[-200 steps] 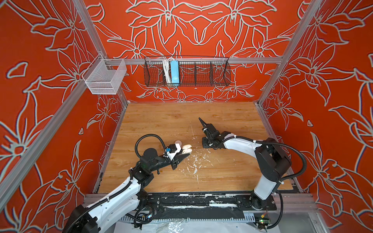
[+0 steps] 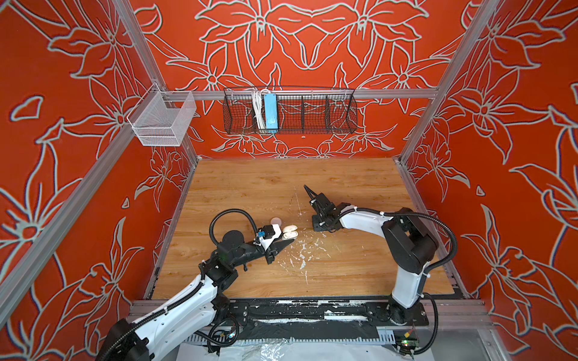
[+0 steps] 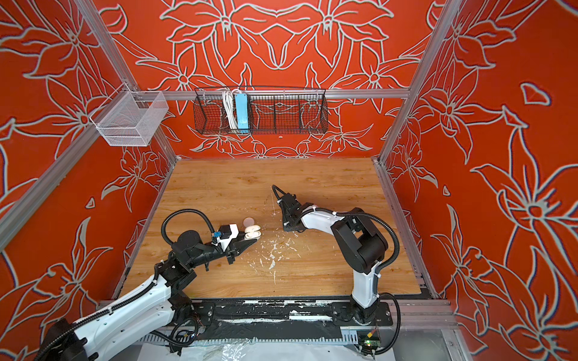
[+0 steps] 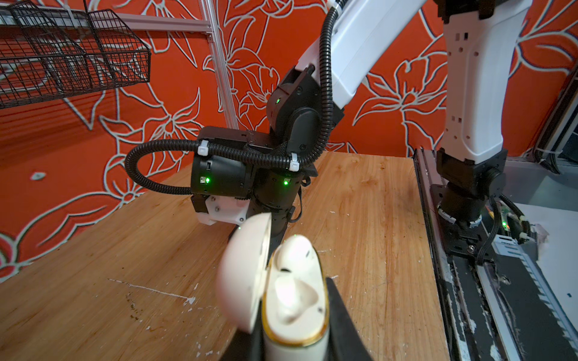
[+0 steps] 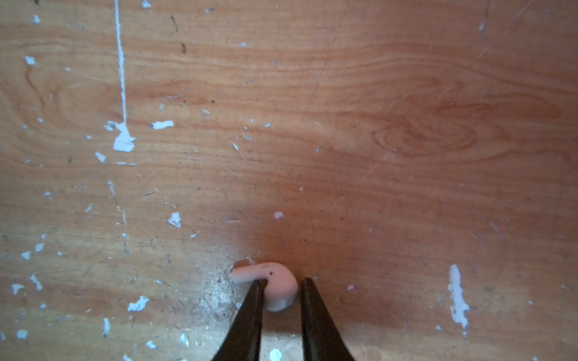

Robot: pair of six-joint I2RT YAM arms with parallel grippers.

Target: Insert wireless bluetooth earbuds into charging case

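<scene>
The white charging case (image 4: 295, 325) stands with its lid (image 4: 240, 273) swung open, held upright by my left gripper, which is shut on its lower body. Two white hollows show inside the case; whether one holds an earbud I cannot tell. On the wood lies a pale pinkish earbud (image 5: 280, 287), its stem pointing left in the right wrist view. My right gripper points down at it, part open, with a fingertip on either side of its round head. A gap shows beside the right finger (image 5: 308, 300).
A small round pinkish disc (image 2: 275, 221) lies on the table just beyond the case. Paint flecks mark the wood. The back of the table (image 2: 253, 174) is clear; a wire basket (image 2: 313, 114) hangs on the rear wall.
My right arm has shifted slightly left and its forearm has lowered, bringing the hand a little closer over the table. The left arm and the case have stayed put.
</scene>
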